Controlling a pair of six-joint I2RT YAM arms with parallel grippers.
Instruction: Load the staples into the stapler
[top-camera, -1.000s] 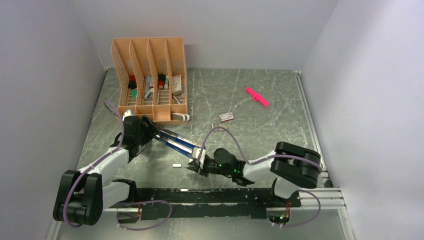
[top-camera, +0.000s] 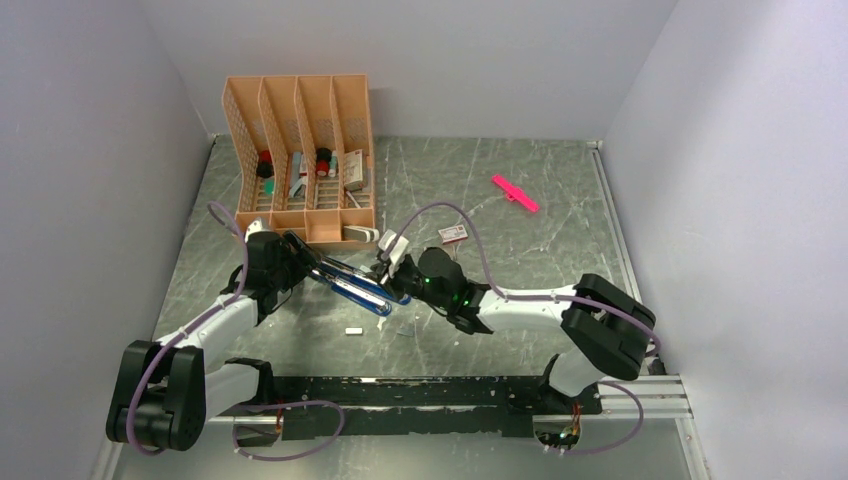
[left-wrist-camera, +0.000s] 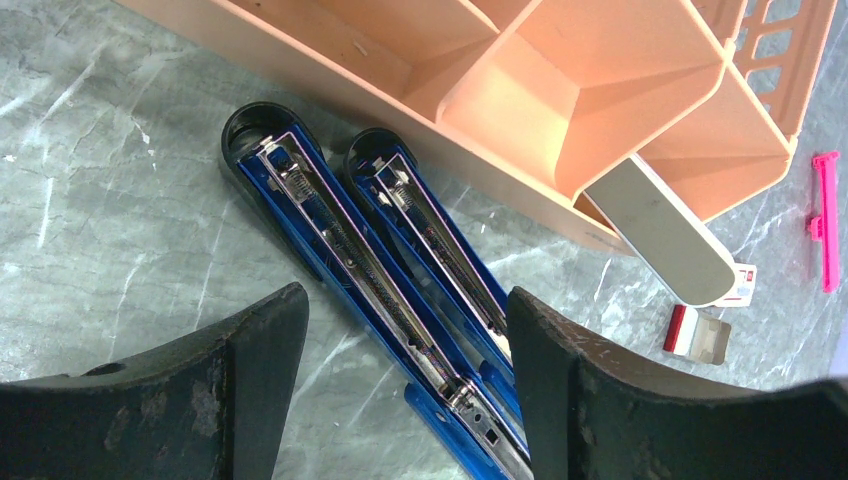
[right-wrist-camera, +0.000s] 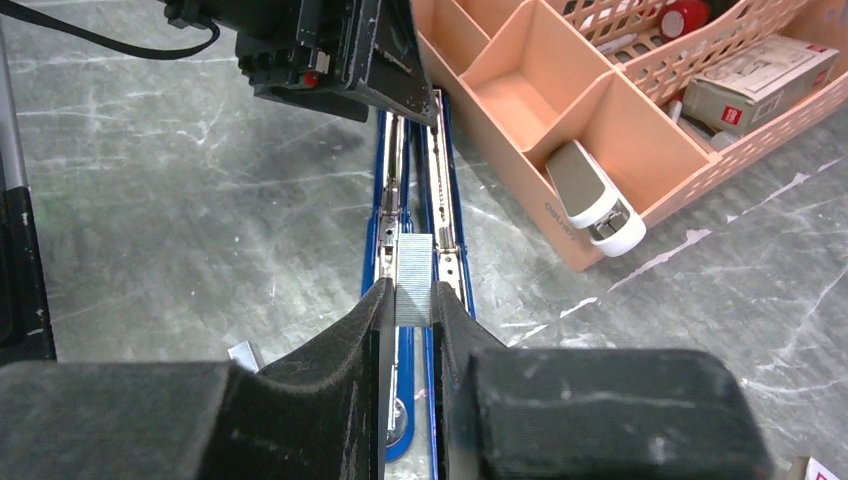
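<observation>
Two blue staplers lie opened side by side, the left stapler (left-wrist-camera: 350, 250) and the right stapler (left-wrist-camera: 440, 250) with their metal channels facing up. Between the fingertips of my right gripper is a silvery staple strip (right-wrist-camera: 414, 270), held above the staplers' middle; the fingers are shut on it. From the top view, this gripper (top-camera: 382, 270) hides part of the staplers. My left gripper stands over the staplers near their hinge end, fingers apart, nothing visibly gripped. Whether its fingers touch a stapler I cannot tell.
A peach organizer (top-camera: 306, 225) stands just behind the staplers, with a white-and-grey object (right-wrist-camera: 590, 195) leaning from its front compartment. On the table are a loose staple strip (top-camera: 354, 331), a small box (top-camera: 453, 234) and a pink item (top-camera: 515, 193). The right side is mostly clear.
My right gripper has moved from the table's front area back toward the organizer, and is now over the staplers. The left arm shows no visible movement.
</observation>
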